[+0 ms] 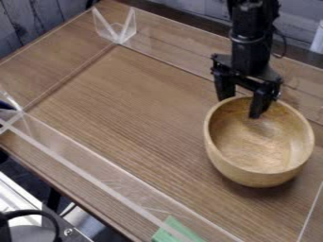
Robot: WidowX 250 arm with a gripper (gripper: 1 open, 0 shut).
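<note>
My black gripper [245,95] is down at the back rim of a large tan wooden bowl [259,156] on the right of the wooden table. Its two finger assemblies reach to the rim and just inside it. I cannot tell whether they are shut on the rim or apart from it.
The table [113,113] is largely clear on the left and middle. Clear tape or plastic strips run along its edges. A green piece [177,231] lies at the front edge, and dark cables and equipment show at the lower left.
</note>
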